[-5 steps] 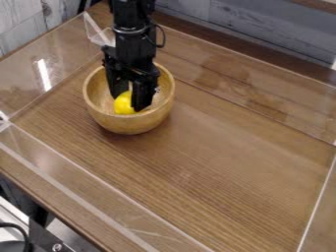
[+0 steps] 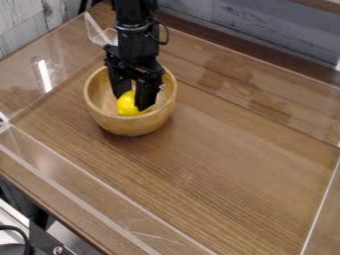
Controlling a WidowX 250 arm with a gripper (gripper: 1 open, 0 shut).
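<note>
A black robot arm reaches down from the top of the view, its gripper (image 2: 130, 80) over a wooden bowl (image 2: 130, 126). Inside the bowl lies a yellow object (image 2: 126, 105), just below the gripper's fingers. Whether the fingers are open or shut on it, I cannot tell; dark parts of the gripper hide some of the bowl's inside.
The wooden table (image 2: 220, 169) is bare to the right and front of the bowl. A pale wall or panel (image 2: 265, 25) stands along the back right. Dark cables show at the bottom left corner, off the table's edge.
The gripper and arm have shifted slightly up and to the right over the bowl. The bowl and yellow object look nearly unchanged.
</note>
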